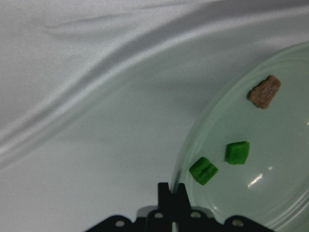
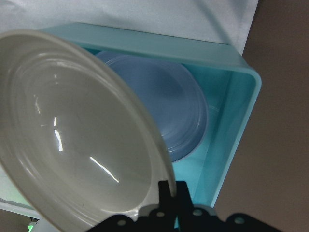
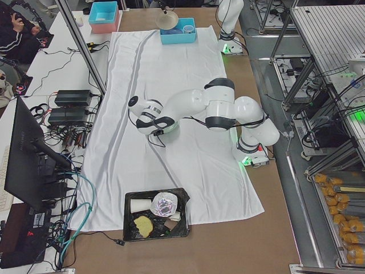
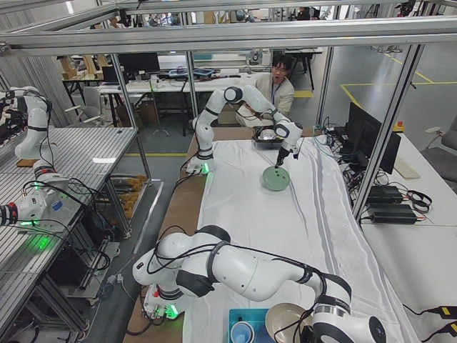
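Observation:
A green plate [image 4: 275, 182] is held up over the white cloth. In the left wrist view it holds two green pieces [image 1: 237, 152] and a brown piece [image 1: 263, 92]. My left gripper is shut on the plate's near rim, as far as shows. My right gripper has a beige plate [image 2: 72, 135] by its rim, over a blue bin [image 2: 231, 125] with a blue dish [image 2: 166, 96] inside.
A black tray [image 3: 157, 231] with several items, foil among them, sits at the far end of the cloth [image 3: 217, 188]. Much of the cloth is clear. Cables and a monitor run along one side.

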